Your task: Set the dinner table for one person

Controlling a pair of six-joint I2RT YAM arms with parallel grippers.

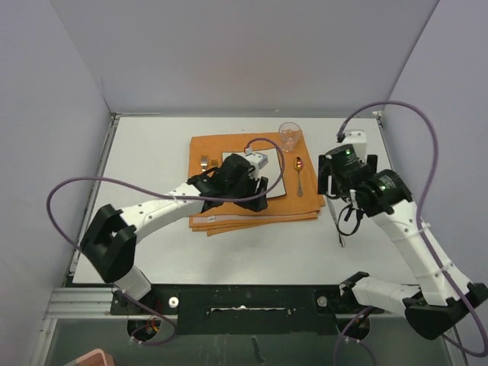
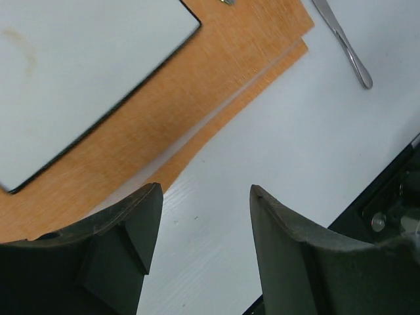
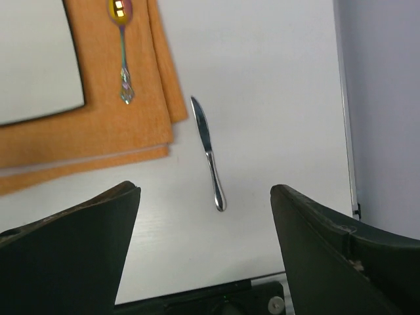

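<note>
A white square plate (image 2: 79,72) with dark rim lies on orange placemats (image 3: 138,121). A rainbow spoon (image 3: 120,20) lies right of the plate; a silver knife (image 3: 209,154) lies on bare table farther right. A fork (image 1: 204,163) is left of the plate, a glass (image 1: 290,134) at the back right. My left gripper hangs open over the plate's front right area, nothing between its fingers. My right gripper is raised open above the knife's area, also empty.
The white table (image 1: 137,168) is clear at left and front. Walls stand at the back and both sides; a dark rail runs along the front edge.
</note>
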